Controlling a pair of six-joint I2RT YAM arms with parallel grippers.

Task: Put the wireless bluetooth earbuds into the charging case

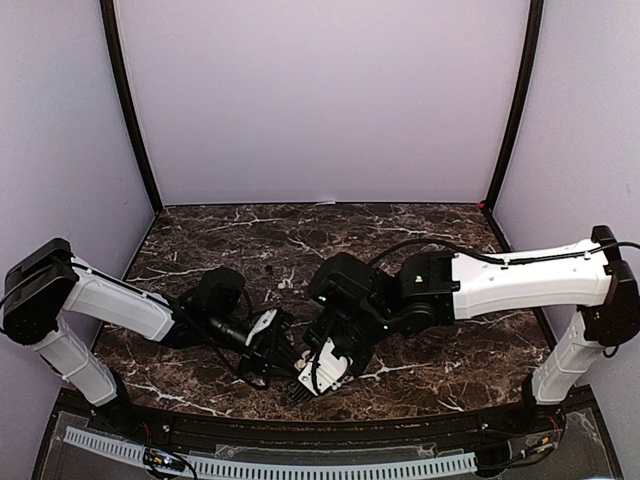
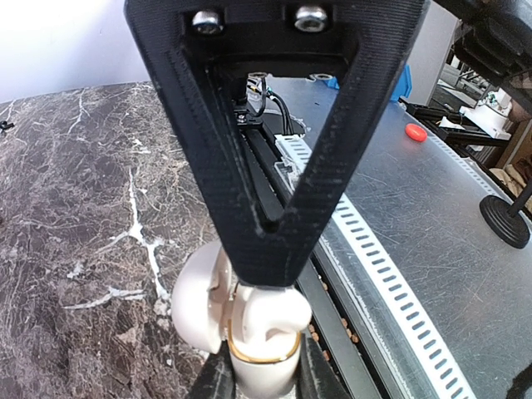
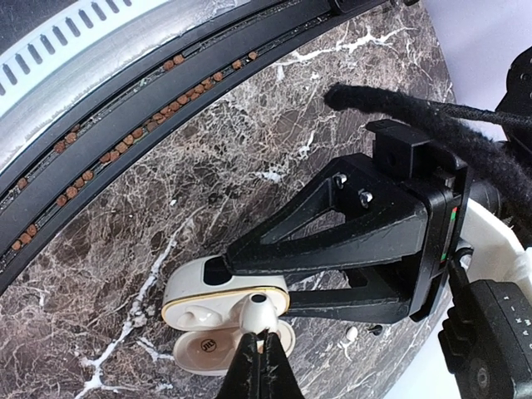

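Observation:
The white charging case [image 3: 199, 291], gold-rimmed with its lid [image 3: 199, 353] open, is in my left gripper [image 1: 290, 365], which is shut on it. In the left wrist view the case [image 2: 264, 370] sits low between the fingertips. A white earbud [image 3: 256, 312] is at one end of the case, directly above the shut tips of my right gripper. The black tips show nothing clearly held between them; whether they touch the earbud cannot be told. One cavity of the case looks empty. In the top view both grippers meet at front centre, largely hiding the case.
A dark rail [image 3: 125, 125] with a slotted white strip runs along the table's front edge. Small pale and dark pieces [image 3: 352, 332] lie on the marble behind the grippers. The back of the marble table [image 1: 330, 230] is mostly clear.

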